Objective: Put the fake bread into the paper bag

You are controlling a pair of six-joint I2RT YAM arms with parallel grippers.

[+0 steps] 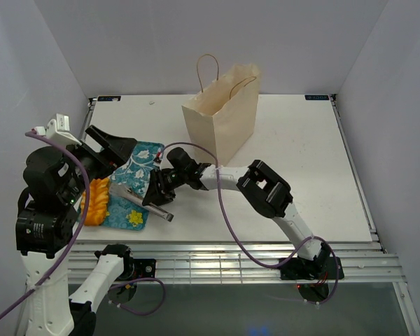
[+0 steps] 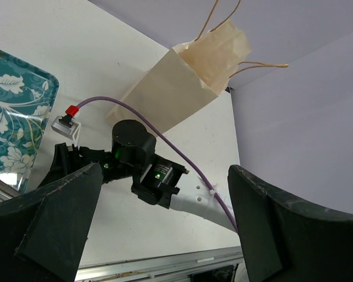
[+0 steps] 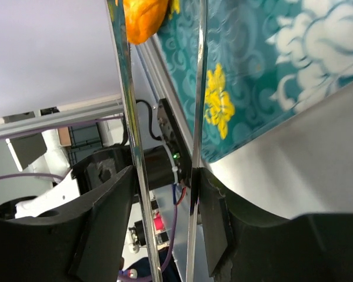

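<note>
The orange fake bread [image 1: 96, 203] lies on the teal patterned tray [image 1: 136, 218] at the left, partly hidden under my left arm; its end [image 3: 144, 17] shows at the top of the right wrist view. A paper bag [image 1: 220, 126] with handles stands upright at the back middle. My left gripper [image 1: 115, 143] is raised over the tray's left side, open and empty. My right gripper [image 1: 133, 192] reaches low over the tray beside the bread, holding a pair of long metal tongs between its fingers.
The white table is clear on the right [image 1: 301, 161]. Grey walls border the workspace at the back and sides, with a metal rail along the front edge.
</note>
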